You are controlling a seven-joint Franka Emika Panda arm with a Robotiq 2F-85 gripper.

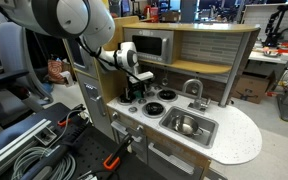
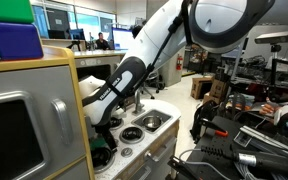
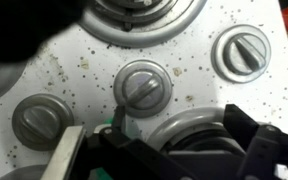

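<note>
In the wrist view my gripper is open low over the stovetop, with its dark fingers spread apart at the bottom of the picture. A grey control knob lies just ahead of the fingers, with a second knob toward the upper right and a third knob at the left. Part of a green object shows beside the left finger; the rest is hidden. Across the room view, the white arm reaches down over the stove's left side, its fingertips hard to make out there.
Burners surround the knobs. A sink with a tall faucet lies to the right, beside bare white counter. The microwave and wooden shelf stand close behind the arm.
</note>
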